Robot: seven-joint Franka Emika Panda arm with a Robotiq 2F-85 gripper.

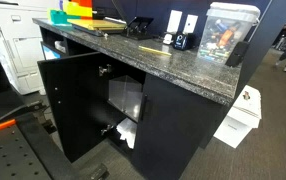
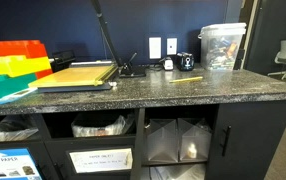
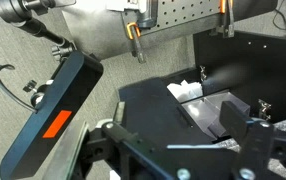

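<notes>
My gripper appears only in the wrist view, at the bottom, its dark fingers [image 3: 126, 140] spread wide apart. It stands open with nothing between the fingers. Below it is the black cabinet under the counter. One cabinet door [image 1: 80, 108] is swung open in exterior view 1. Inside, a clear plastic bin [image 1: 126, 95] sits on the upper shelf and something white [image 1: 127, 131] lies lower down. From the wrist, the white item [image 3: 186, 91] also shows inside the cabinet. No arm part is visible in either exterior view.
On the speckled countertop [image 2: 148, 94] are a pencil-like yellow stick [image 2: 186, 80], a dark mug [image 2: 186, 62], a paper cutter [image 2: 75, 76], colored blocks [image 2: 18, 66] and a filled clear tub [image 2: 221, 48]. A perforated table [image 1: 13, 155] with orange-handled clamps [image 3: 136, 42] stands opposite the cabinet.
</notes>
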